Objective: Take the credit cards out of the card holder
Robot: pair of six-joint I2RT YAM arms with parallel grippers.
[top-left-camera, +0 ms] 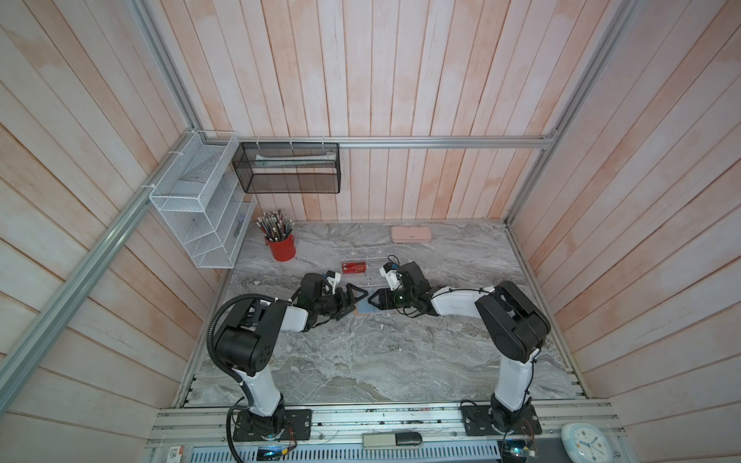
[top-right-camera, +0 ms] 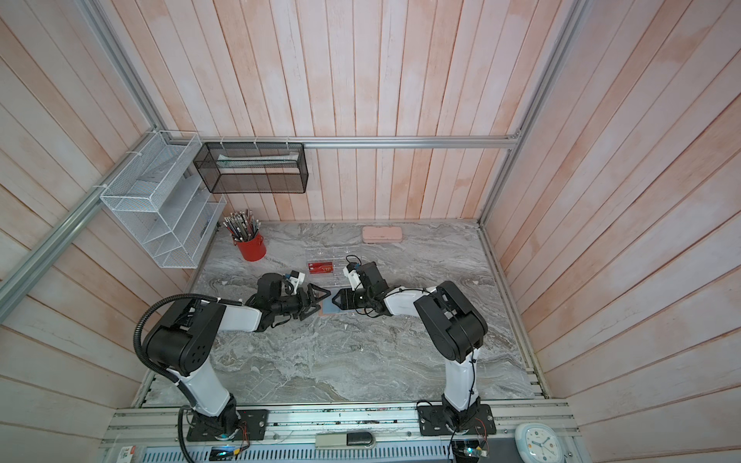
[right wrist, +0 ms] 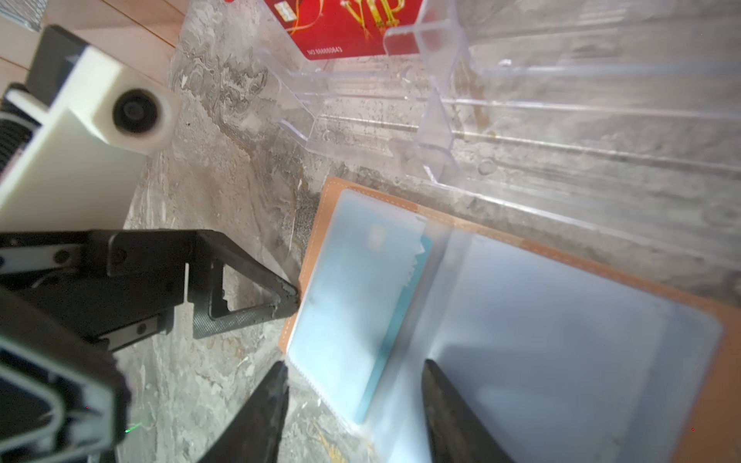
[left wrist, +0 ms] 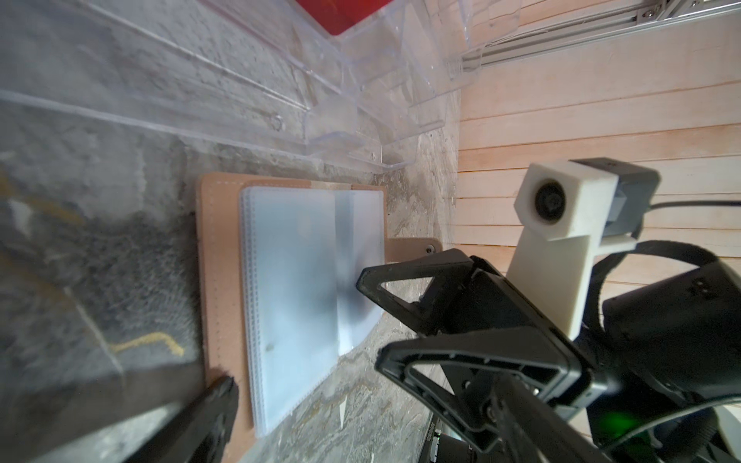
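The card holder (right wrist: pixel 586 266) lies spread open on the table, tan with milky clear sleeves. In the right wrist view, a pale blue card (right wrist: pixel 388 339) shows through the left-hand sleeve. My left gripper (top-left-camera: pixel 353 301) is open over the holder's left side; one of its fingers (right wrist: pixel 243 285) is close to the left edge. From the right, my right gripper (top-left-camera: pixel 376 299) reaches over the holder, its fingers (right wrist: pixel 262 413) apart with nothing visible between them. The left wrist view shows the holder's sleeves (left wrist: pixel 289 285) and small strap (left wrist: pixel 413 248).
Just behind the holder stands a clear stepped rack (right wrist: pixel 432 146) with a red VIP card (right wrist: pixel 347 27) in it. A red brush pot (top-left-camera: pixel 282 247) and a pink case (top-left-camera: pixel 411 234) are farther back. The front of the table is clear.
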